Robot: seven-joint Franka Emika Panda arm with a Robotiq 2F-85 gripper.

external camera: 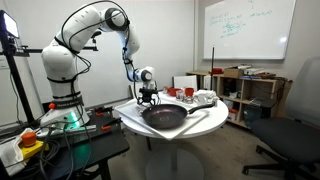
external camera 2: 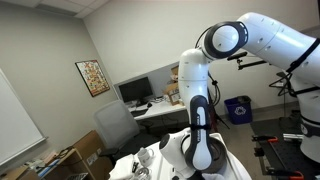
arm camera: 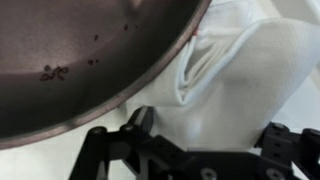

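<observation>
A white cloth [arm camera: 225, 85] lies crumpled on the white table, and its folds rise between the black fingers in the wrist view. My gripper is over it with its fingers wide apart. Beside the cloth, the dark frying pan [arm camera: 75, 60] fills the upper left of that view. From the first exterior side, the gripper [external camera: 149, 98] is low over the table, just behind the pan [external camera: 164, 116]. The second exterior view cuts off the fingertips at its lower edge. Whether the fingers touch the cloth is hard to tell.
On the round white table [external camera: 215, 119], red cups [external camera: 188, 92] and a white pot-like vessel [external camera: 206, 98] stand behind the pan. The pan's handle [external camera: 200, 108] points right. An office chair [external camera: 285, 135] is off to the right.
</observation>
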